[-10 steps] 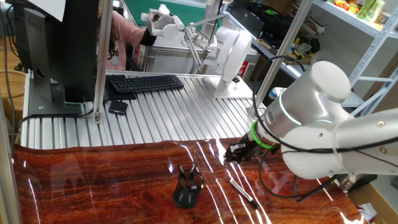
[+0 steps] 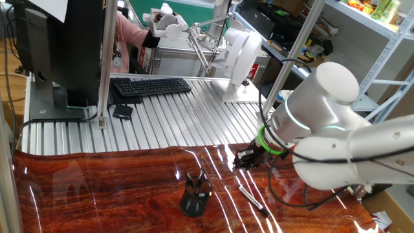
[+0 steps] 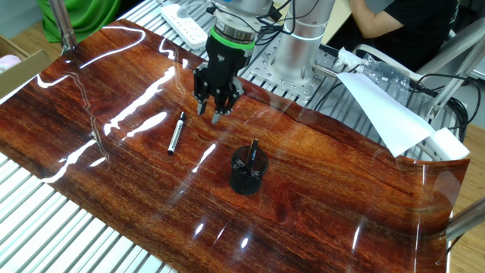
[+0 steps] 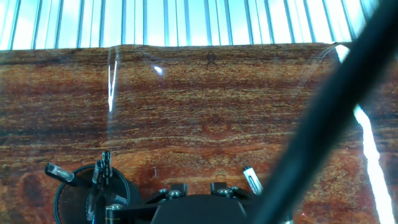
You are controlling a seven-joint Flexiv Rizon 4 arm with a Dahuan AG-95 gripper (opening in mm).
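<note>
A white marker with a black cap (image 3: 176, 134) lies on the dark wood-grain sheet, apart from everything else; in the wrist view only one end of the marker (image 4: 252, 179) shows. Not far from it stands a black mesh pen cup (image 3: 247, 179), upright with several pens (image 2: 201, 176) in it. My gripper (image 3: 208, 113) hangs above the sheet, on the arm's side of the marker and cup. Its two fingertips are spread apart, with nothing visible between them. At the bottom of the wrist view, the gripper sits between the cup and the marker.
The glossy wood-grain sheet (image 2: 97, 188) is otherwise mostly bare. Beyond it, the slatted metal table holds a keyboard (image 2: 152, 87), a monitor and a white fan (image 2: 240, 59). A white power strip (image 3: 184, 27) lies near the arm's base. A dark cable crosses the wrist view.
The upper arm has shifted very slightly since a second ago. The marker and the cup are where they were, and a person in the background has moved a little.
</note>
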